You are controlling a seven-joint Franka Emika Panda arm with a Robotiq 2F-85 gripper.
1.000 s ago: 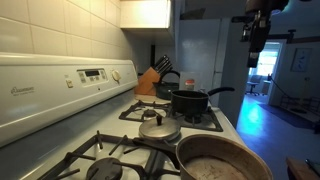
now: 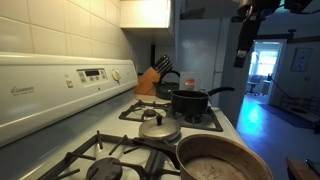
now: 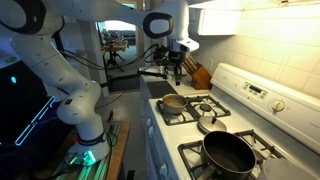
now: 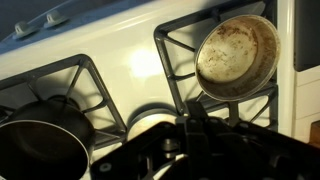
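Observation:
In exterior view 1 my gripper point(image 2: 242, 57) hangs high at the upper right, well above the stove and touching nothing. From the wrist view, the dark fingers of the gripper point toward the stove between two pans; whether they are parted is unclear. A pan with a stained tan inside point(image 4: 237, 58) rests on a burner to the right. At the left stands a black pot point(image 4: 40, 145), with a pale round lid point(image 4: 150, 122) between them, partly hidden by the gripper. Exterior view 2 shows the black pot point(image 3: 228, 152) nearest its camera.
The stove's white back panel point(image 2: 80, 85) runs along the wall. A wooden knife block point(image 2: 148, 80) stands past the stove. Bare burner grates point(image 2: 105, 160) lie beside the tan pan. Open air surrounds the arm above the cooktop.
Over the last second my gripper has shifted slightly to the left in exterior view 1. The pans and lid have stayed in place.

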